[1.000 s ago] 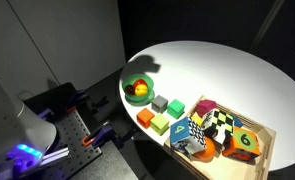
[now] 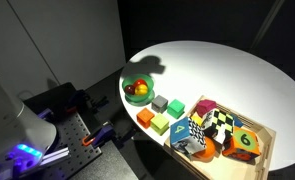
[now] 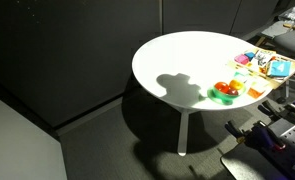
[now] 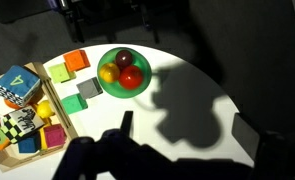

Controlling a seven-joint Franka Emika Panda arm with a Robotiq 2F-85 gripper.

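A green bowl (image 2: 139, 98) rests on the white round table near its left edge, holding red, yellow-orange and dark round items; from above, the bowl (image 4: 124, 92) shows a large red ball (image 4: 131, 77), an orange one (image 4: 109, 73) and a dark one (image 4: 124, 58). Beside it sit loose cubes: orange (image 2: 145, 117), grey (image 2: 160, 103), green (image 2: 176, 108) and yellow-green (image 2: 159, 125). My gripper is open high above the table, its dark fingers spread wide with only bare tabletop and shadow between them. Neither exterior view shows the gripper.
A wooden tray (image 2: 257, 168) filled with patterned and coloured blocks stands at the front right. The table's far side (image 2: 217, 60) is clear. My arm's base (image 2: 17, 140), with blue lights, stands at the left, among dark hardware off the table.
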